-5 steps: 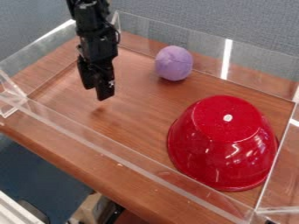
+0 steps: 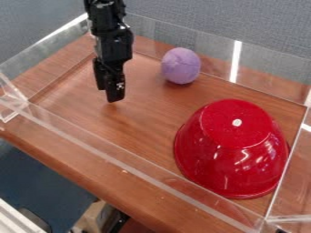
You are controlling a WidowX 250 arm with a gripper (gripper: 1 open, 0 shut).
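Observation:
A black robot arm comes down from the top left, its gripper (image 2: 113, 86) low over the wooden surface at the left-middle; whether its fingers are open or shut is hard to make out. Behind it to the right rests a purple ball (image 2: 181, 65), apart from the gripper. A large glossy red upturned bowl (image 2: 227, 149) sits at the right front, well away from the arm.
Clear acrylic walls (image 2: 145, 174) enclose the wooden surface (image 2: 134, 123). The middle and left of the surface are bare. A grey wall rises behind, and a dark floor shows at the lower left.
The arm and gripper have shifted slightly to the right over the last second. The ball and bowl have not moved.

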